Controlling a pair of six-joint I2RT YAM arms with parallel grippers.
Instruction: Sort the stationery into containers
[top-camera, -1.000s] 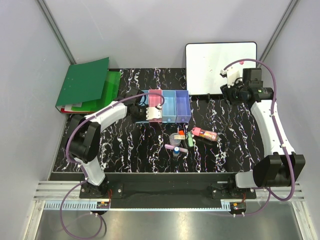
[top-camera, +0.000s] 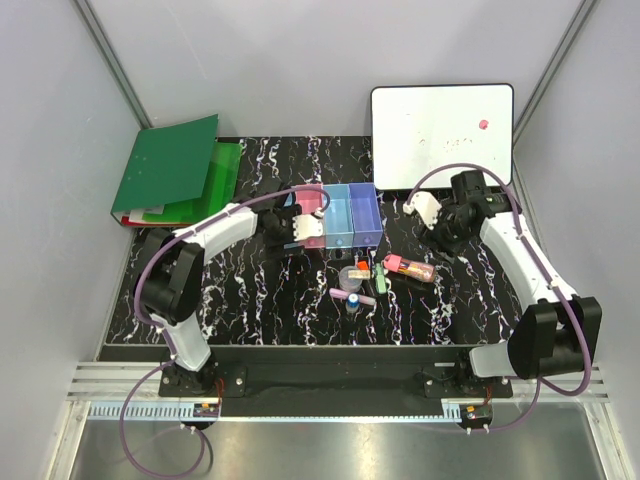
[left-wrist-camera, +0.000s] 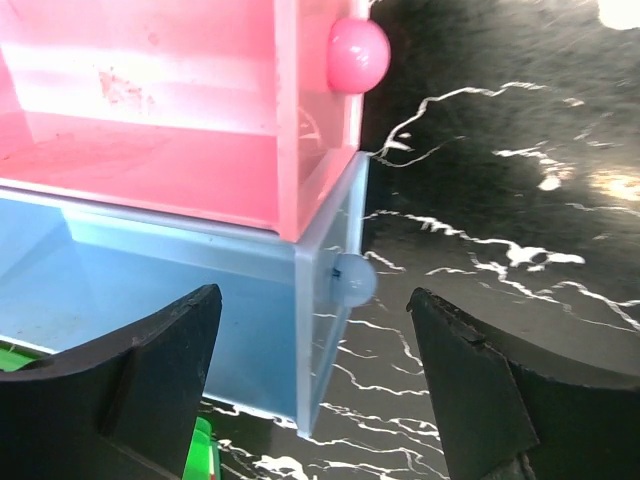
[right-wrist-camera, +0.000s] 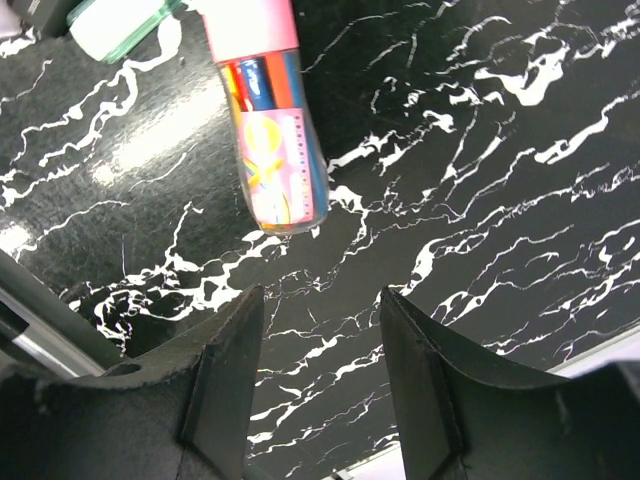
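Note:
My left gripper stands part open at a light blue container (left-wrist-camera: 160, 310), its fingers on either side of the front wall and round knob (left-wrist-camera: 352, 280). Whether they touch it is unclear. A pink container (top-camera: 309, 200), another blue one (top-camera: 337, 215) and a purple one (top-camera: 366, 215) form a row. Over bare table, my right gripper is open and empty. Ahead of it lies a pink-capped bottle of coloured sticks (right-wrist-camera: 275, 160). A green item (top-camera: 380, 280), a clear round piece (top-camera: 349, 280), a pink stick (top-camera: 345, 294) and a blue-topped item (top-camera: 352, 303) lie loose.
A whiteboard (top-camera: 442, 130) leans at the back right. Green folders (top-camera: 170, 165) stand at the back left, close behind my left arm. Dark marbled table is clear at the front left and front right.
My right arm has come down from in front of the whiteboard, moving left and toward the front. The left gripper has shifted slightly, and the row of containers looks nudged a little.

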